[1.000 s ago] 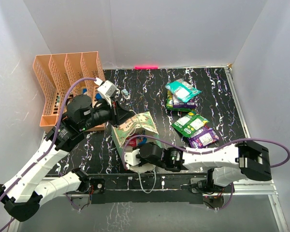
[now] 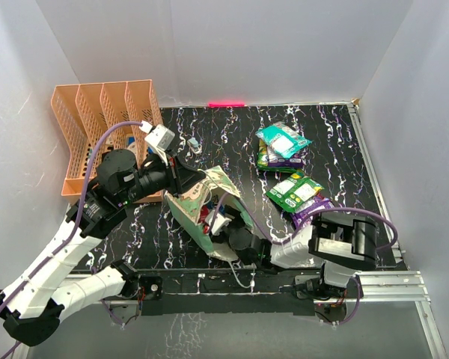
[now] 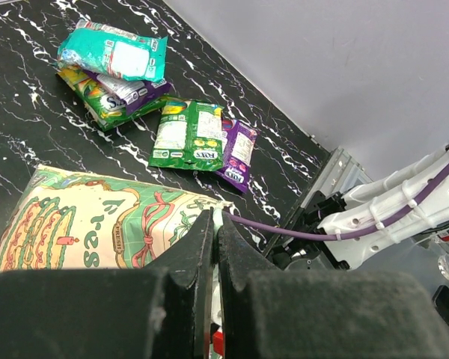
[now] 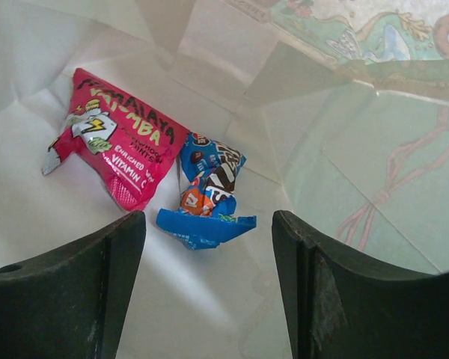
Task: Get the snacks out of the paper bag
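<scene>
The paper bag (image 2: pixel 187 217) lies with its open mouth toward the front of the table; its printed side (image 3: pixel 97 224) shows in the left wrist view. My left gripper is shut on the bag's edge, the thin paper running in between its fingertips. Inside the bag, my right gripper stands open. A blue snack packet (image 4: pixel 206 198) lies ahead of it, its near end between the fingertips but not gripped. Beside that, to the left, rests a pink-red snack packet (image 4: pixel 123 138) against the white paper.
On the right of the black marbled table lie a teal packet (image 2: pixel 283 140) on others, and a green packet (image 2: pixel 293 191) overlapping a purple packet (image 2: pixel 314 208). An orange divided basket (image 2: pixel 67 112) stands at the back left. Walls enclose the table.
My right arm has drawn inward at the elbow and its gripper has reached deeper into the bag, turning as it went. The bag's mouth has shifted and tilted. The left arm has barely moved.
</scene>
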